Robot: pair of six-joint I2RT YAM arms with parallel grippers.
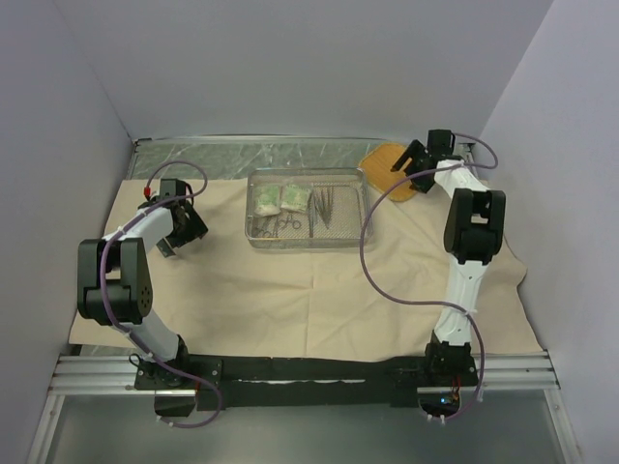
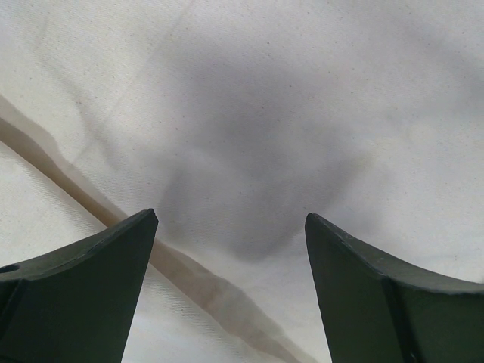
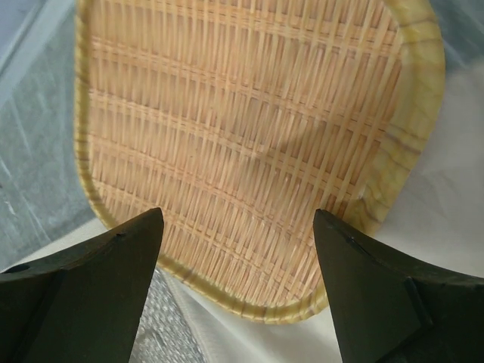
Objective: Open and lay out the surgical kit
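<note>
A wire mesh tray (image 1: 338, 224) stands open at the back middle of the cloth, holding two gauze packs (image 1: 296, 197), scissors (image 1: 290, 221) and other steel instruments (image 1: 325, 203). The unfolded beige cloth (image 1: 242, 309) covers most of the table. At the cloth's left side, my left gripper (image 1: 184, 244) is open; in the left wrist view only creased cloth (image 2: 249, 136) shows beyond its fingers. My right gripper (image 1: 408, 164), open too, is over the woven tan mat (image 1: 380, 166) at the back right. In the right wrist view that mat fills the space beyond the fingertips, with nothing gripped.
A bare strip of grey-green table (image 1: 227, 158) runs along the back edge. Walls stand close at the back and on both sides. The cloth's front middle is clear, and its right part is wrinkled.
</note>
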